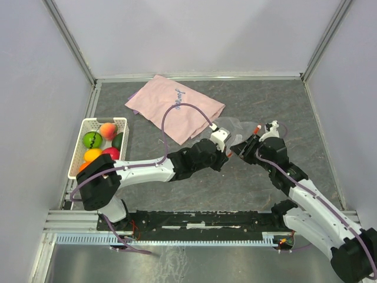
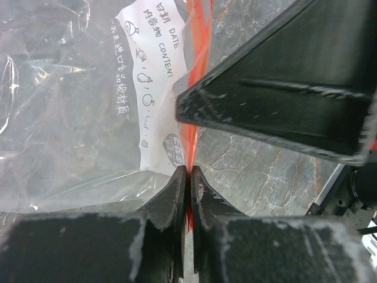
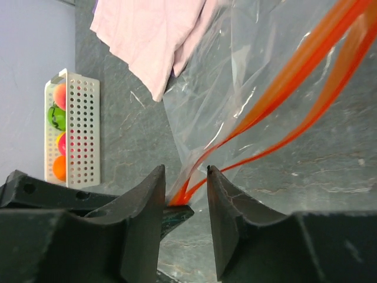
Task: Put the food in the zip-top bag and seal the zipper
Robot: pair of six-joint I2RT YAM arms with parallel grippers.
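The clear zip top bag (image 2: 65, 118) has an orange zipper strip (image 3: 283, 88) and a white label. My left gripper is shut on one end of that strip, the strip running up from between its fingertips. Close beside it, my right gripper stands part open, with the strip passing between its fingers. One dark finger of the right gripper lies against the strip in the left wrist view. In the top view both grippers meet at the bag's near edge, hiding part of it. Toy food, including a peach (image 1: 108, 131), lies in a white basket (image 1: 79, 144).
A pink cloth (image 1: 171, 106) with blue lettering lies behind the arms, close to the bag. The basket stands at the far left; its perforated side (image 3: 83, 130) shows in the right wrist view. Grey table is clear in front of the grippers.
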